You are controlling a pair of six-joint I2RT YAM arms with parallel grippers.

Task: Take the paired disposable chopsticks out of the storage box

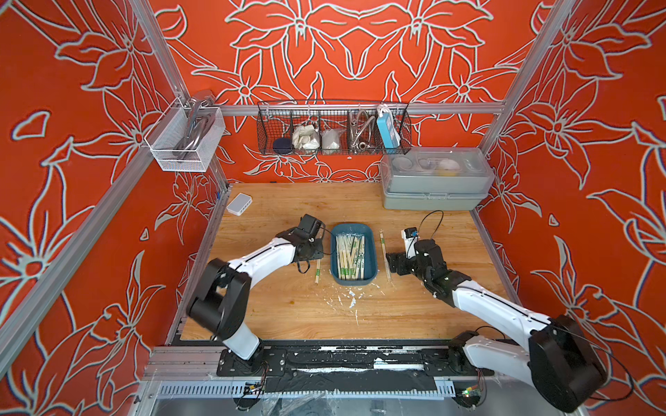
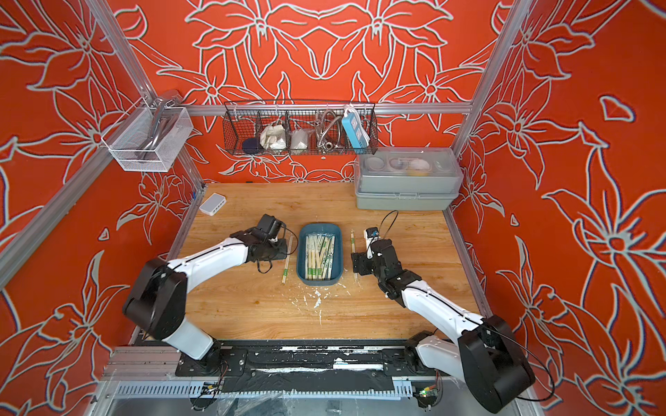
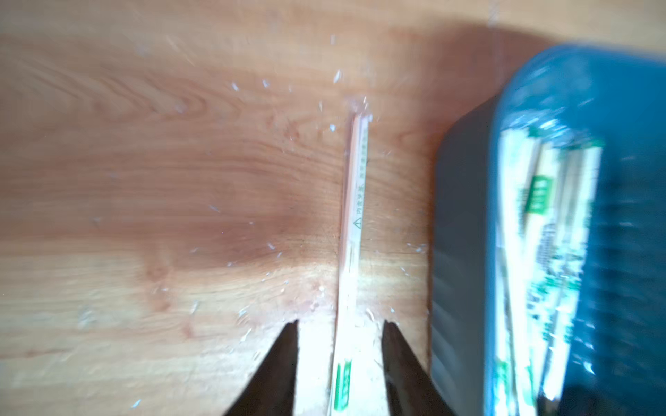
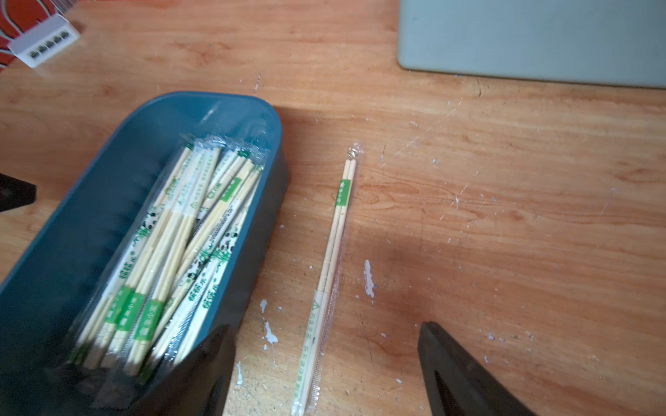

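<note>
The blue storage box (image 1: 376,258) stands mid-table with several wrapped chopstick pairs (image 1: 351,255) lying in it. Left of the box one wrapped pair (image 3: 350,242) lies flat on the wood. My left gripper is above that pair, its fingers (image 3: 277,367) apart and nothing held between them. To the right of the box another wrapped pair (image 4: 324,291) rests on the table, its green band at the far end. My right gripper stands open over it, with clear space between its dark fingers and the pair below.
A grey lidded case (image 1: 437,179) occupies the back right. A small white box (image 1: 239,204) sits at the back left. Wire baskets (image 1: 333,131) hang on the rear wall. White scraps (image 1: 352,302) litter the wood before the storage box; the front table is otherwise clear.
</note>
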